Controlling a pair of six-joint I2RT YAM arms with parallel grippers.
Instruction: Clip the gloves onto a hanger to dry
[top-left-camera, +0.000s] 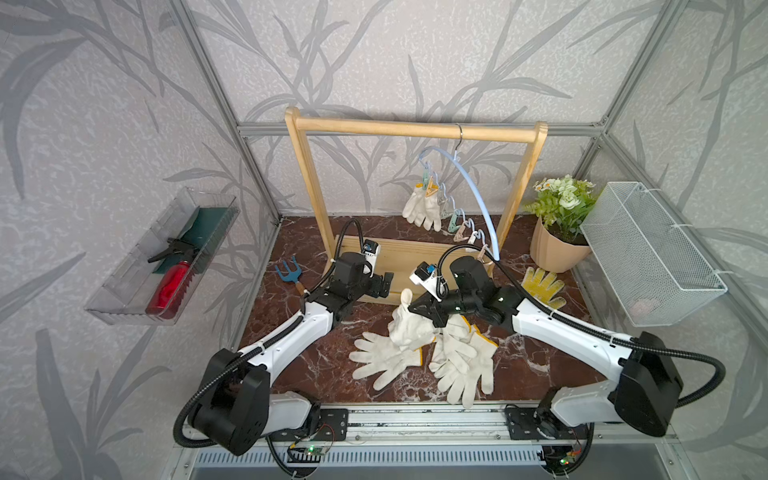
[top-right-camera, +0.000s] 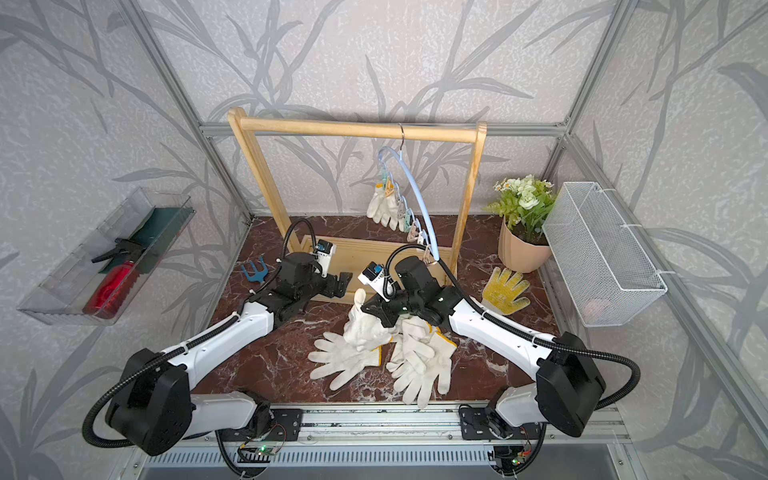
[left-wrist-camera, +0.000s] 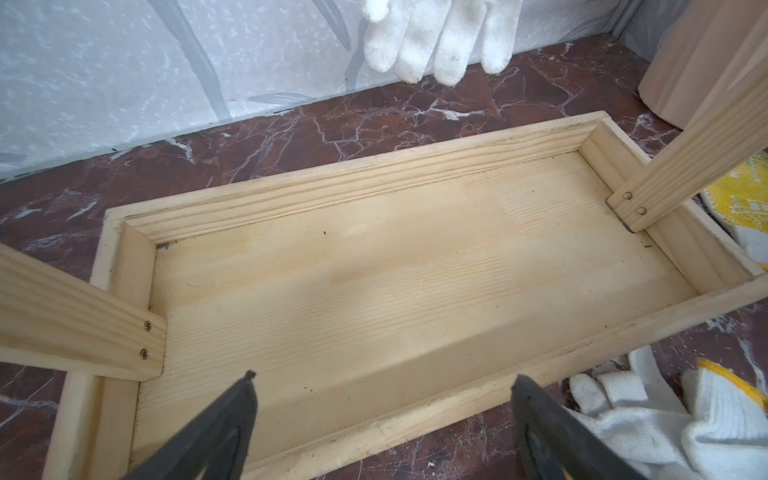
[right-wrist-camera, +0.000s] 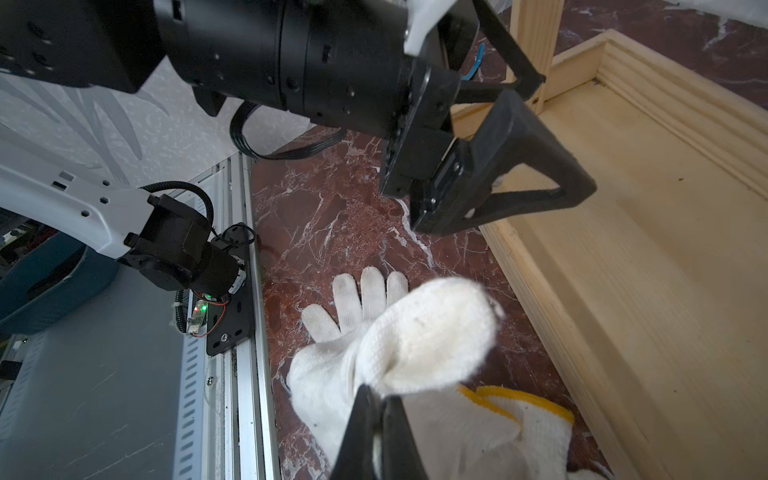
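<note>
My right gripper is shut on a white glove (right-wrist-camera: 424, 328), held raised over the pile of white gloves (top-left-camera: 460, 364) at the front of the counter, beside another glove lying flat (top-right-camera: 340, 360). My left gripper stands open and empty above the wooden rack's tray, left of the held glove. A blue clip hanger (top-left-camera: 480, 196) hangs from the rack's bar, with white gloves (top-left-camera: 424, 206) clipped at its far end and several clips nearer the front.
The wooden rack (top-right-camera: 360, 125) stands at the back. A potted plant (top-left-camera: 552, 248) and a yellow glove (top-left-camera: 544, 288) are at the right, a small blue fork (top-left-camera: 288, 272) at the left. Baskets hang on both walls.
</note>
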